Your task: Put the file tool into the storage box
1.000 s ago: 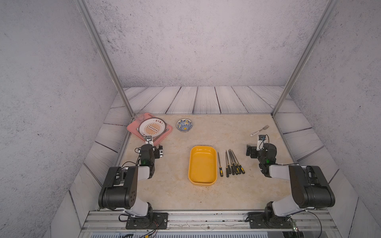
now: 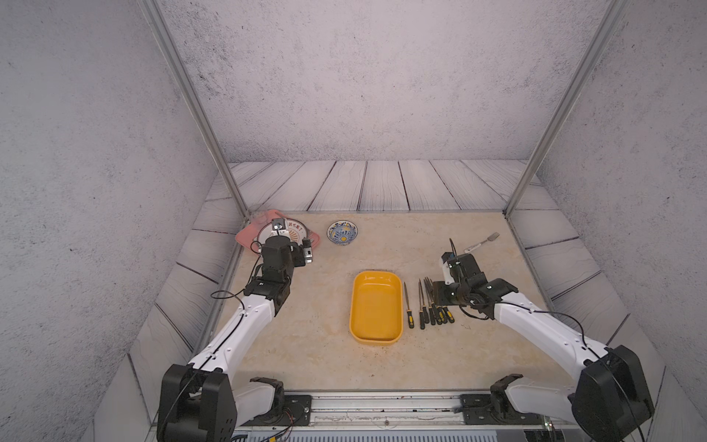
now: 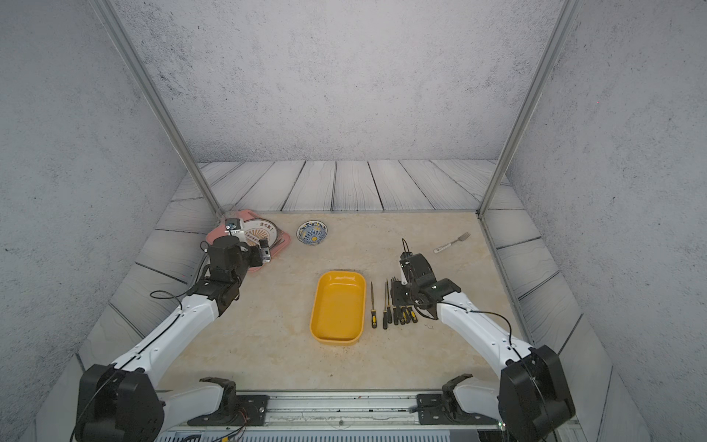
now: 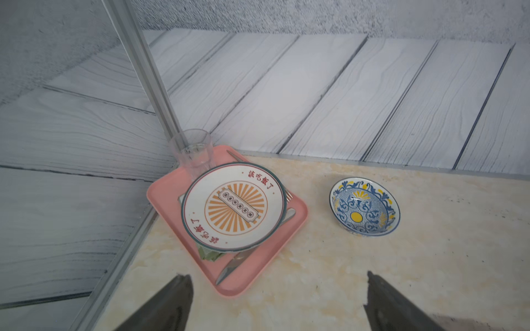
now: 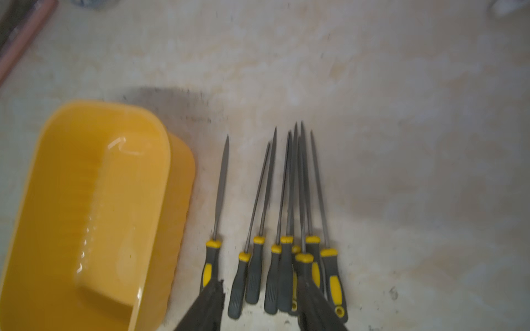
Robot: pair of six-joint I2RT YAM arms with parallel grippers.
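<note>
Several files (image 5: 223,193) with black-and-yellow handles lie in a loose row just right of the yellow storage box (image 2: 375,309), which is empty. My right gripper is over the files, its fingers apart near the handles at the bottom of the right wrist view, holding nothing that shows. My left gripper is open at the left of the table, near the pink tray, with nothing between its blurred fingers.
A pink tray (image 4: 165,195) with a plate (image 4: 233,207), glass (image 4: 193,149) and cutlery is at the back left, beside a patterned bowl (image 4: 364,207). A fork (image 2: 482,241) lies back right. The centre back is clear.
Both arms have stretched forward. My left gripper has moved toward the back over the tray's front; my right gripper has swung left and forward over the files.
</note>
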